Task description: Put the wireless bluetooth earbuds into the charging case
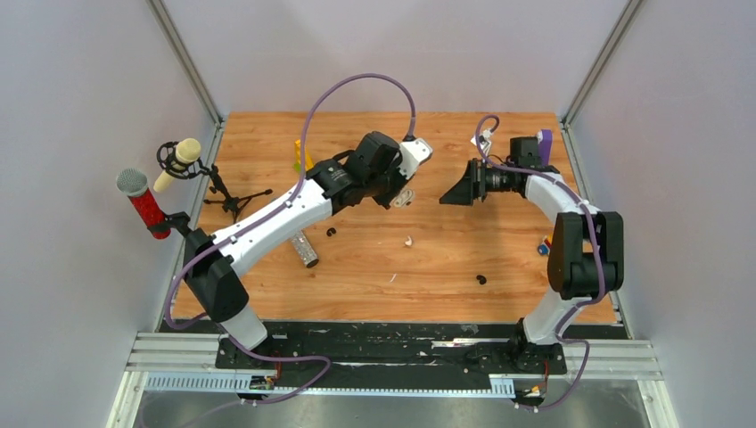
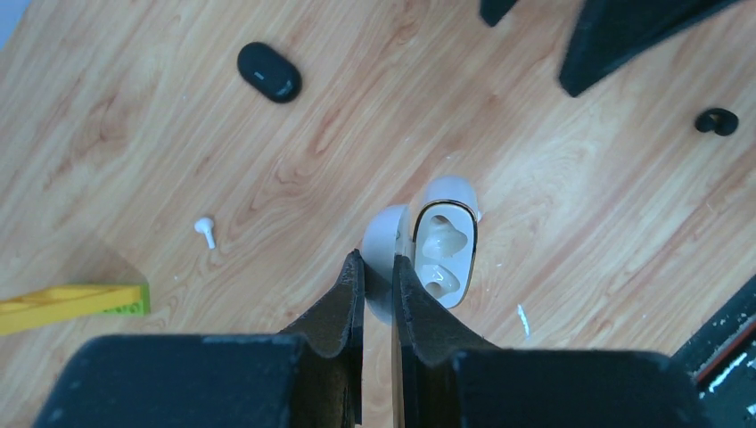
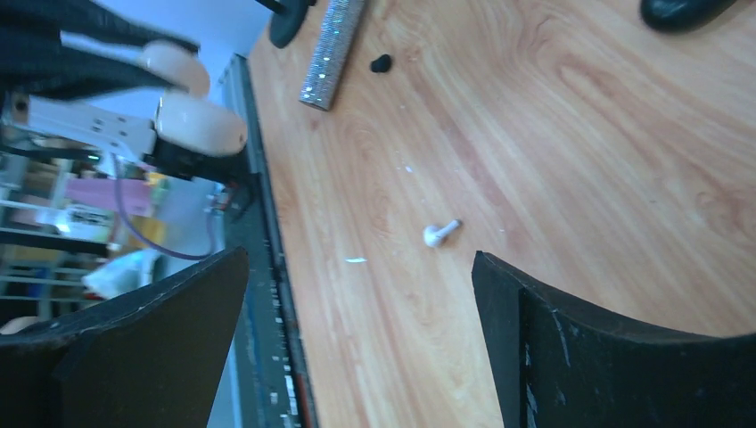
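Note:
My left gripper is shut on the white charging case, whose lid is open on two moulded wells; no earbud shows in them. The case hangs above the middle of the table. My right gripper is open, empty, at the right rear. A white earbud lies loose on the wood below the case, also visible in the right wrist view. A black oval case and small black pieces lie on the table.
A yellow-green stand is behind the left arm. A silver microphone, a tripod and mounted microphones are at the left. Objects at the right edge are partly hidden by the right arm. The front middle is mostly clear.

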